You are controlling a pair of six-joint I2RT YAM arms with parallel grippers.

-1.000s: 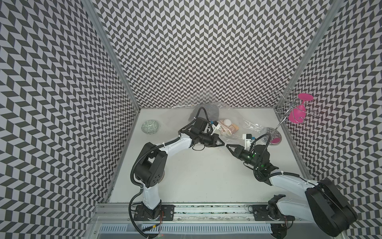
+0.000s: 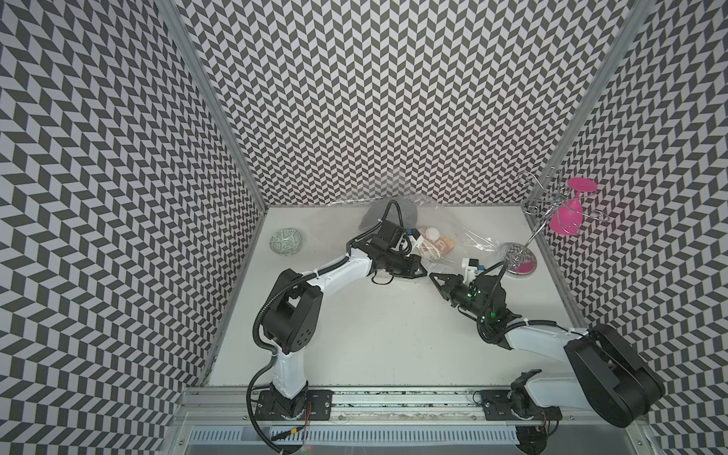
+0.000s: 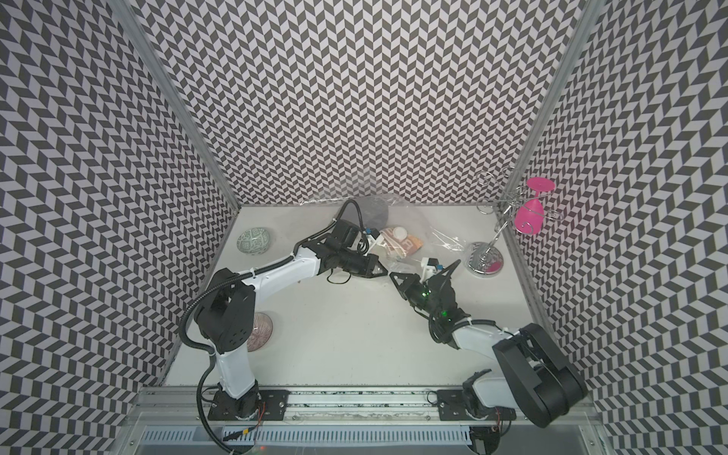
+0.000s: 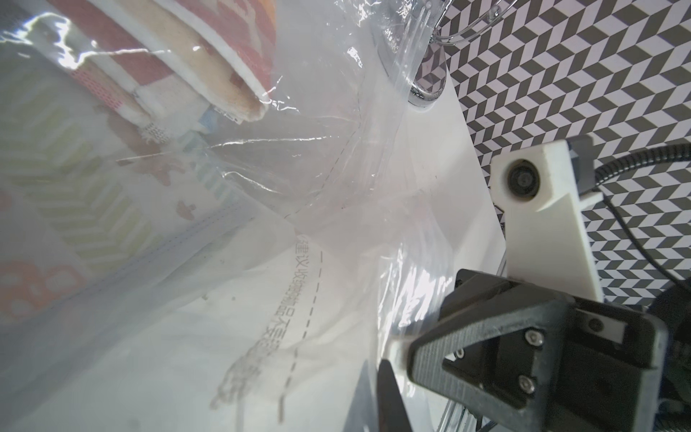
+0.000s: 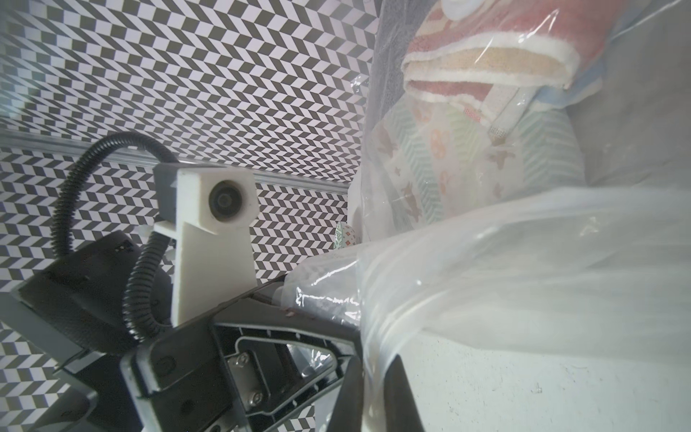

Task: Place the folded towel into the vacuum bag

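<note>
A clear vacuum bag (image 4: pixel 309 288) spreads over the back middle of the table, with a patterned folded towel (image 5: pixel 489 57) under clear film, partly hidden by my left arm in the top views. My left gripper (image 2: pixel 421 273) and my right gripper (image 2: pixel 434 277) face each other closely at the bag's front. Both are shut. In the right wrist view, plastic film runs down to the right fingertips, and in the left wrist view film lies at the left fingertips; how firmly it is pinched is unclear.
A chrome stand (image 3: pixel 483 261) with a pink glass (image 3: pixel 529 216) stands at the right. A pale green round item (image 3: pixel 253 240) sits at the back left, a pink one (image 3: pixel 260 333) behind the left arm. The front middle of the table is clear.
Both arms have shifted slightly: my right arm a little forward and left, my left wrist slightly to the right. The grippers remain close together at the bag.
</note>
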